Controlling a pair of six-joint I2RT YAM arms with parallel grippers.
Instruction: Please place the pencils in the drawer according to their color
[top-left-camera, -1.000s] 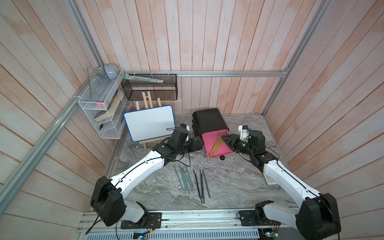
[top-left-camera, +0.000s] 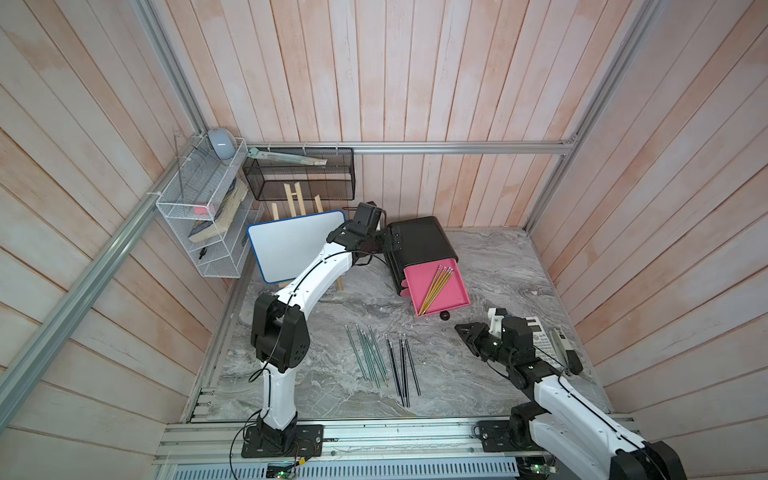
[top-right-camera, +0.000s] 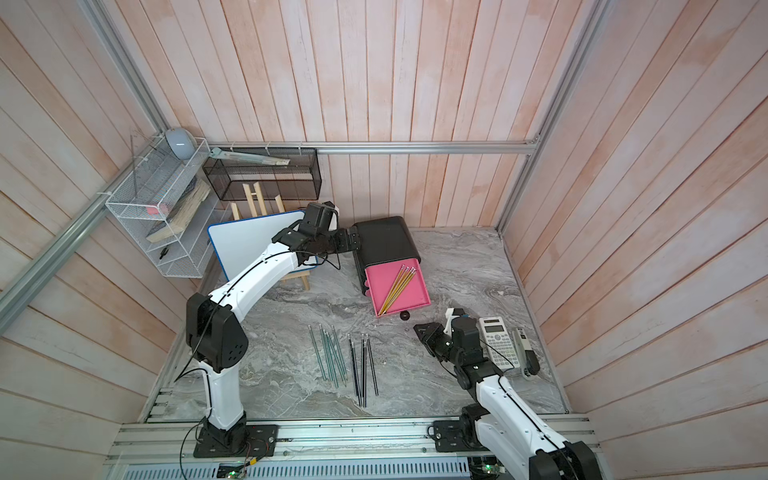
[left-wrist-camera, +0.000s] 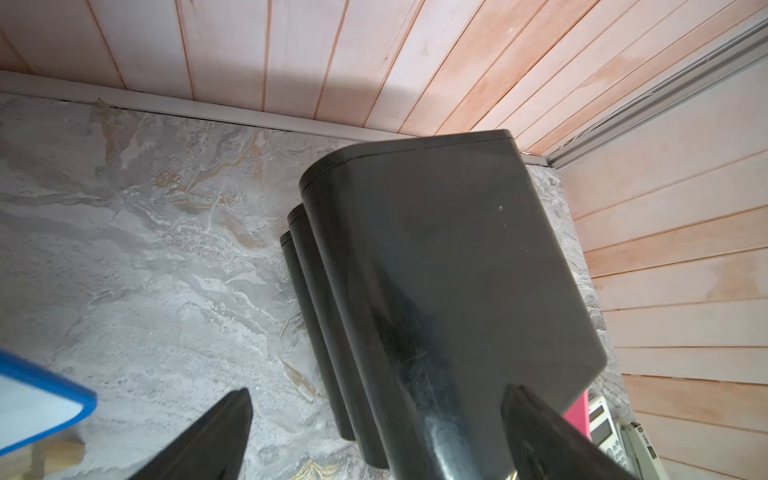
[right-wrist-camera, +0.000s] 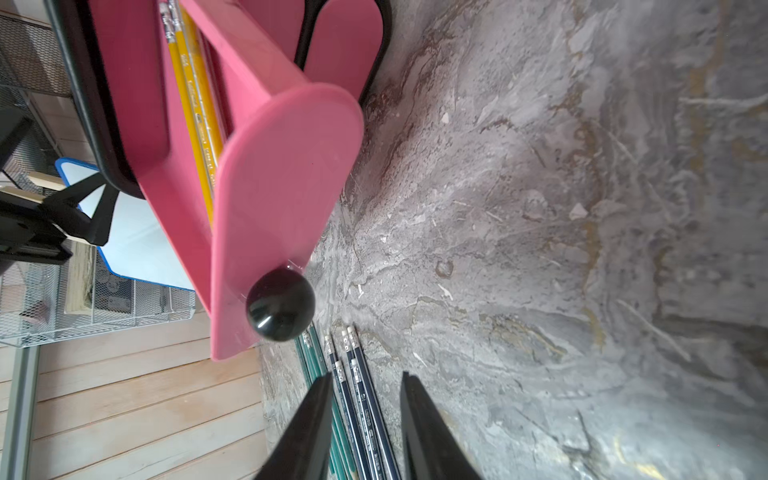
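Observation:
The black drawer unit (top-left-camera: 416, 236) has its pink top drawer (top-left-camera: 448, 296) out, holding yellow pencils (top-left-camera: 436, 288); the right wrist view shows its round black knob (right-wrist-camera: 280, 304). Teal pencils (top-left-camera: 366, 356) and dark pencils (top-left-camera: 403, 368) lie on the table in front. My left gripper (top-left-camera: 391, 240) is raised by the unit's upper left, above its black top in the left wrist view (left-wrist-camera: 376, 440), its fingers apart and empty. My right gripper (top-left-camera: 467, 336) is low, right of the drawer's front, with nothing between its fingertips, which stand part open.
A whiteboard (top-left-camera: 284, 248) on an easel stands left of the unit, below wire baskets (top-left-camera: 204, 184). A calculator (top-right-camera: 494, 336) and another device (top-right-camera: 524, 352) lie at the right. Table is clear behind my right gripper and right of the drawer.
My left gripper has risen and moved back from the drawer's left front to the unit's top. My right gripper has left the pencils in the drawer, moving right and toward the front.

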